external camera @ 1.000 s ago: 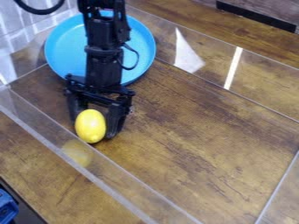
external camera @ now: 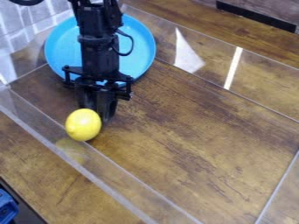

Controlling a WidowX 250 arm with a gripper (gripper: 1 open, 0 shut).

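Observation:
A yellow egg-shaped object (external camera: 83, 124) rests on the wooden table at the left, beside the clear plastic edge. Just above and behind it is my black gripper (external camera: 91, 100), its lower parts close to the object's top. Whether the fingers touch it or how far they are apart is hard to tell. A blue bowl (external camera: 138, 54) sits at the back, partly hidden behind the arm.
The wooden table (external camera: 198, 149) is clear across the middle and right. Clear plastic walls run along the edges, and a small blue item (external camera: 10, 210) lies at the bottom left corner.
My gripper has risen and drawn back from the yellow object, which shows more fully now and sits slightly further left than a second ago.

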